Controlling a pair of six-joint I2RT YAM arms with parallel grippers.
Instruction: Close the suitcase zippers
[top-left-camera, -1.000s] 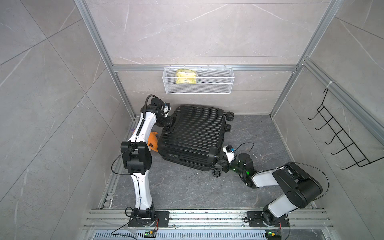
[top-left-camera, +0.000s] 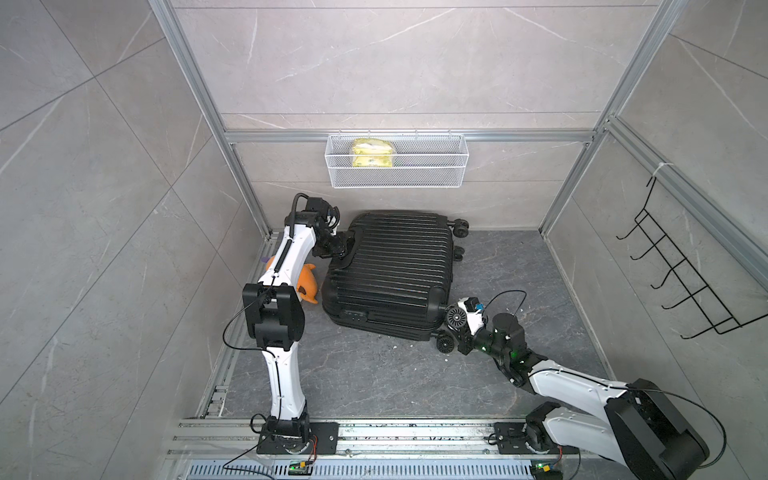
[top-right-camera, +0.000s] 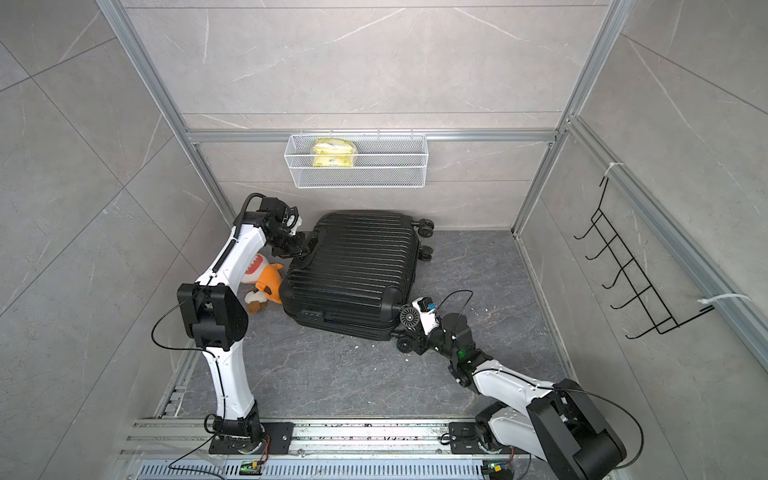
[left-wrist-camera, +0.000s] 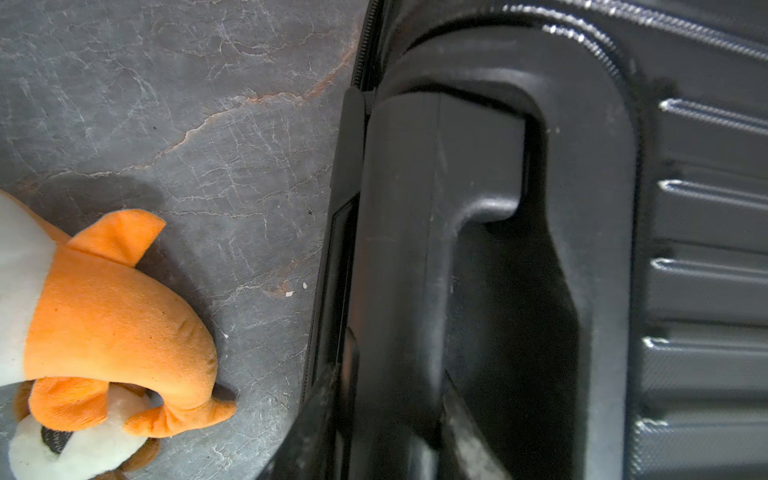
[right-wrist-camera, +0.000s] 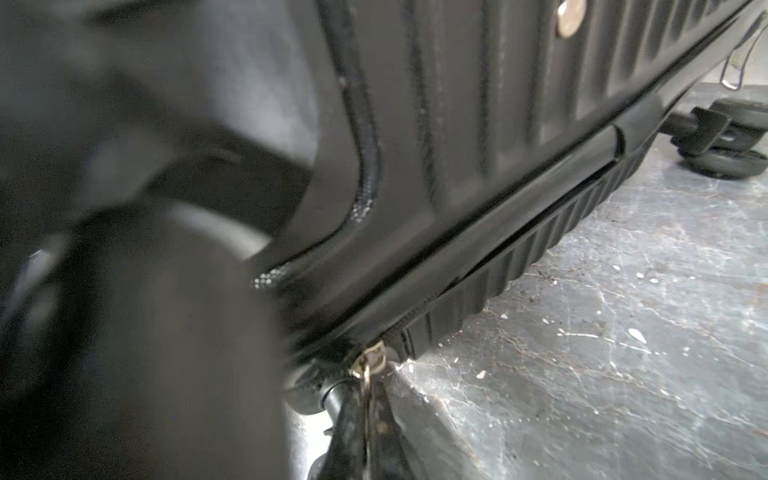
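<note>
The black ribbed suitcase (top-left-camera: 400, 264) lies flat on the floor, its wheels to the right. In the left wrist view, my left gripper is shut on the suitcase's handle (left-wrist-camera: 400, 264), one finger on each side of it. At the near right corner, beside the wheels (top-left-camera: 445, 343), is my right gripper. It is shut, with a small metal zipper pull (right-wrist-camera: 373, 357) at its fingertips and a thin metal strip between them. The zipper seam runs along the suitcase's side above the floor; much of it is hidden from above.
An orange and white plush toy (left-wrist-camera: 128, 320) lies on the floor left of the suitcase. A white wire basket (top-left-camera: 432, 160) hangs on the back wall, and a black hook rack (top-left-camera: 680, 264) on the right wall. The floor in front of the suitcase is clear.
My right gripper has moved a little to the right and toward the front. The suitcase's near end has shifted slightly right with it. My left gripper stays at the handle, almost unmoved.
</note>
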